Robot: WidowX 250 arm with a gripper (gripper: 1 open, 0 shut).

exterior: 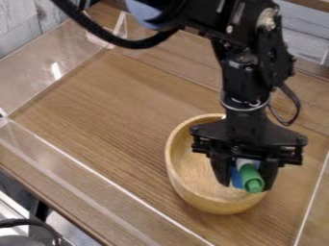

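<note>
My gripper (247, 167) hangs low over a round wooden bowl (190, 173) on the right part of the table, shut on a green cylindrical object (252, 183) whose end points toward the camera. A blue piece (236, 179) shows just left of the green one. The gripper and arm hide the back right of the bowl and most of what is held.
The wooden tabletop (110, 120) is clear left of and behind the bowl. Clear panels edge it at the left and front, and a pale wall stands at the back. Black cables show at the top and bottom left.
</note>
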